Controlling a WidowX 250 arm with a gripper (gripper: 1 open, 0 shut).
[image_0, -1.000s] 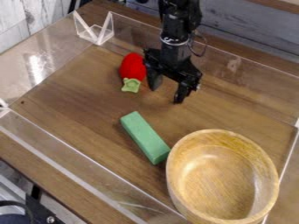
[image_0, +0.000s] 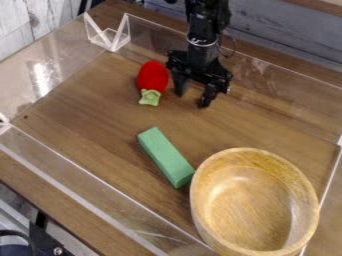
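Observation:
The black robot gripper (image_0: 197, 86) hangs over the back middle of the wooden surface, its fingers spread apart just right of a red object with a green top (image_0: 151, 78), like a toy strawberry. I see nothing held between the fingers. A green block (image_0: 166, 157) lies diagonally in the front middle. A large tan bowl (image_0: 254, 203) sits at the front right.
Clear plastic walls (image_0: 63, 172) border the wooden work area, with a small white wire or plastic piece (image_0: 108, 35) at the back left corner. The left and right middle of the surface are free.
The gripper has shifted slightly. The red object, green block and bowl stay in place.

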